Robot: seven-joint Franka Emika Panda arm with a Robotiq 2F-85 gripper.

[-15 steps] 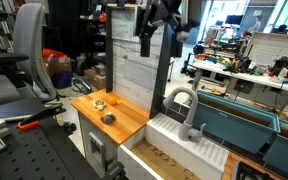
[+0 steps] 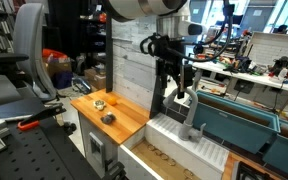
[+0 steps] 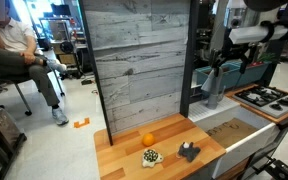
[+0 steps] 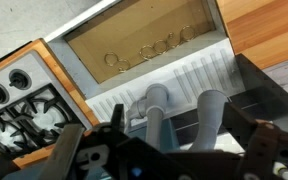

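My gripper points down with its fingers apart and nothing held between them. Below it in the wrist view, the grey tap point(image 4: 156, 97) rises beside the white ribbed sink surface point(image 4: 194, 78). In exterior view 1 the gripper point(image 2: 174, 94) hangs just beside the top of the curved grey tap point(image 2: 192, 108); whether they touch cannot be seen. An open drawer point(image 2: 134, 148) in front has several small rings on its wooden floor. Exterior view 2 shows the gripper point(image 3: 227, 68) above the tap point(image 3: 213, 98).
On the wooden counter point(image 3: 119, 150) are an orange ball point(image 3: 148, 138), a pale patterned item point(image 3: 152, 158) and a grey item point(image 3: 189, 151). A stove point(image 3: 269, 98) lies at the right. The tall grey wooden panel point(image 3: 149, 60) stands behind the counter.
Over the last second the arm has come down, bringing the gripper from high above the tap to beside its top. The tap, drawer and counter items look unmoved.
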